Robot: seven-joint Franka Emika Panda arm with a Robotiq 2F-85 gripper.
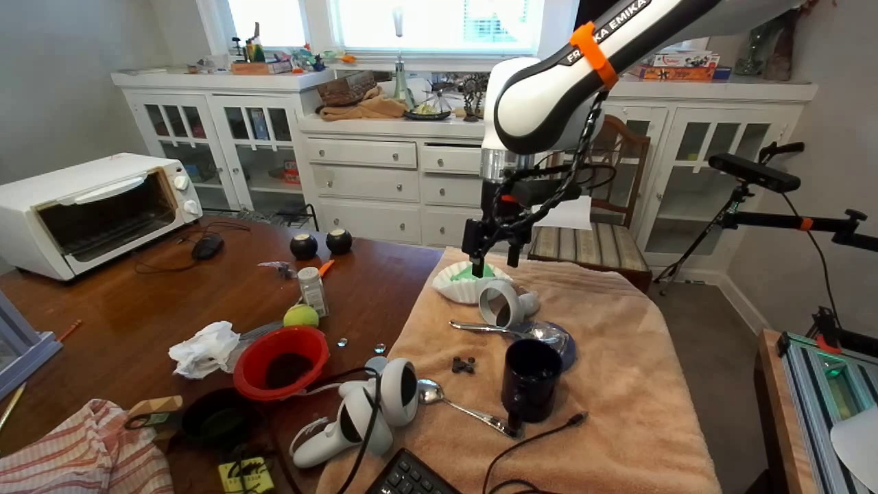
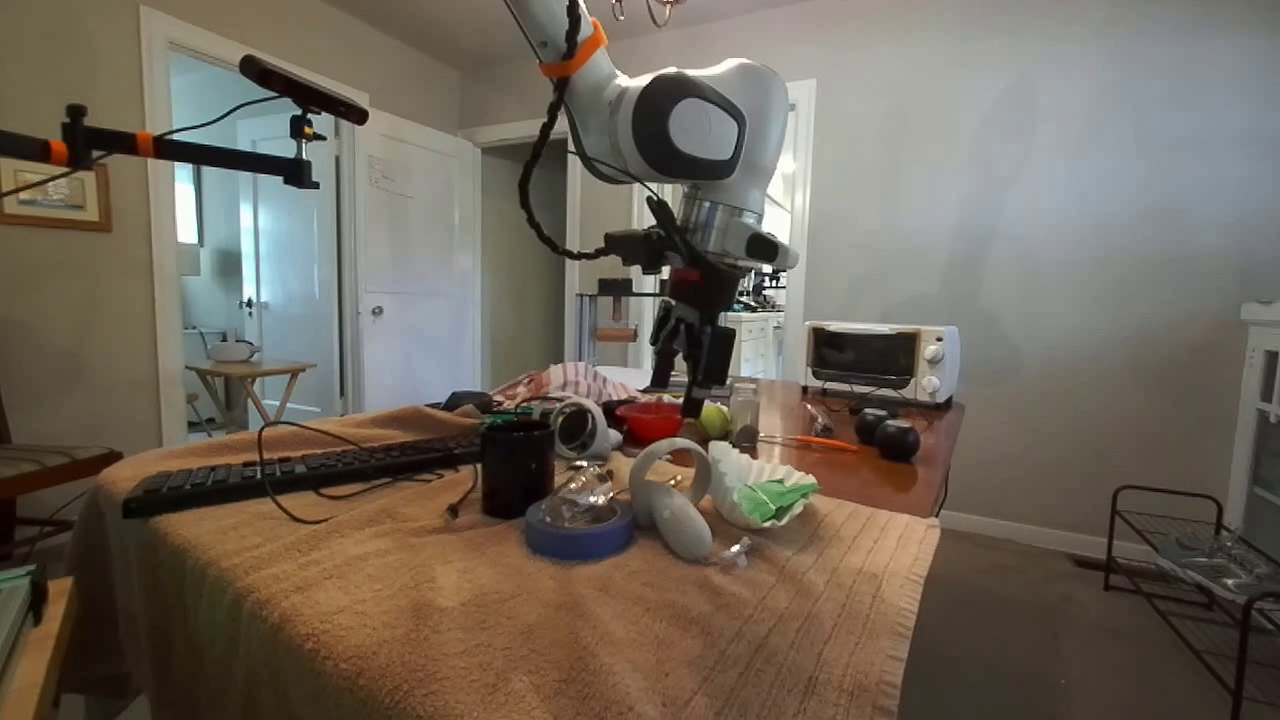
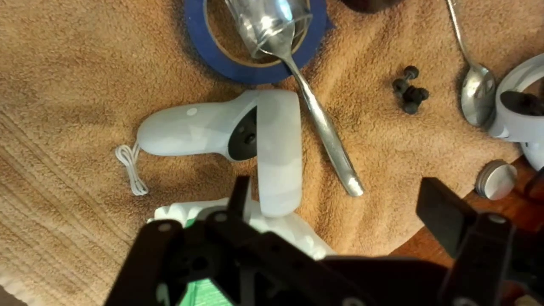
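Note:
Above the far end of the towel, my gripper [image 1: 496,262] points down with its fingers open and nothing held between them. In the wrist view its dark fingers [image 3: 444,214] stand wide apart. Close to it is a white fluted bowl [image 1: 457,287] with green material [image 2: 774,500] inside; in the wrist view the gripper partly covers both. A white ring-shaped controller [image 3: 279,153] lies touching or very near the bowl. Beside the controller lies a spoon [image 3: 326,135], its head inside a clear cup [image 3: 257,25] that rests on a roll of blue tape [image 3: 250,71].
A dark mug [image 1: 531,379], a second spoon [image 1: 469,409], a small black jack-like piece [image 1: 463,365] and another white controller [image 1: 362,420] occupy the near towel. A red bowl [image 1: 281,362], tennis ball [image 1: 301,316] and shaker [image 1: 313,291] stand on the wood. The towel's right side is clear.

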